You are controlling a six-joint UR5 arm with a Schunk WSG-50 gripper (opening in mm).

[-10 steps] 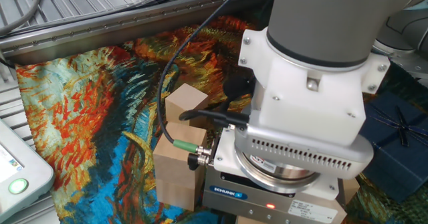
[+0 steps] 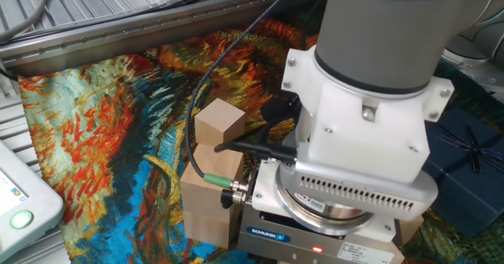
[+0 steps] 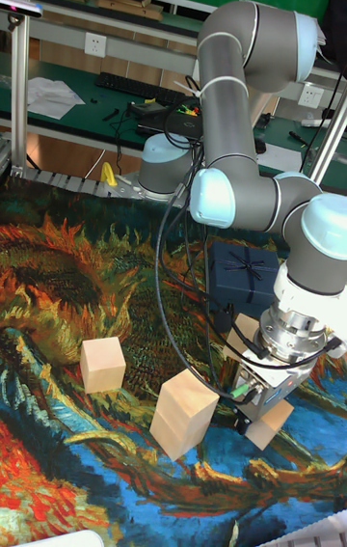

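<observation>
My gripper point(image 3: 254, 415) points down over the cloth at the right in exterior view 3, beside a tilted-looking wooden block point(image 3: 269, 425). Its fingers are mostly hidden by its body and cables, so whether the fingers are open or on the block does not show. Behind the gripper body another wooden block point(image 3: 243, 329) is partly covered. To the left of the gripper rises a taller wooden piece point(image 3: 185, 413), seemingly two blocks stacked. Farther left a single wooden block point(image 3: 103, 364) stands alone. In exterior view 2 the gripper's body point(image 2: 315, 244) fills the bottom, its fingers out of sight.
A dark blue box point(image 3: 242, 278) with a ribbon sits behind the gripper. The painted cloth point(image 2: 94, 138) is clear on the left in exterior view 2. A metal rail point(image 2: 118, 39) edges the table, and a device with a green button point(image 2: 22, 219) lies at the left edge.
Compared with a second ago, the gripper body sits slightly lower in exterior view 2, and its cable has shifted a little. The wooden blocks beside it look unmoved.
</observation>
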